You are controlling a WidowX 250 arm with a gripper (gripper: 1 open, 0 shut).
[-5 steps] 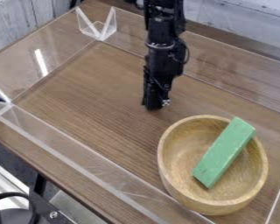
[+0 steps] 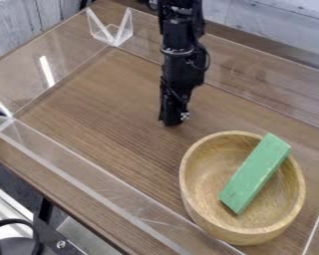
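Observation:
My black gripper [image 2: 173,108] hangs low over the middle of the wooden table [image 2: 89,129], its tip at or just above the surface. I see nothing held in it; its fingers are dark and small, so their state is hard to make out. At the lower right a round tan bowl [image 2: 209,184] holds a long green block [image 2: 255,171], lying diagonally inside it.
A clear plastic object [image 2: 111,27] stands at the back left. The table is bare left of the gripper and at the back right. Black cables and hardware lie off the table's edge at the bottom left.
The gripper has shifted very slightly, its upper part a little to the left. The bowl and green block have not moved.

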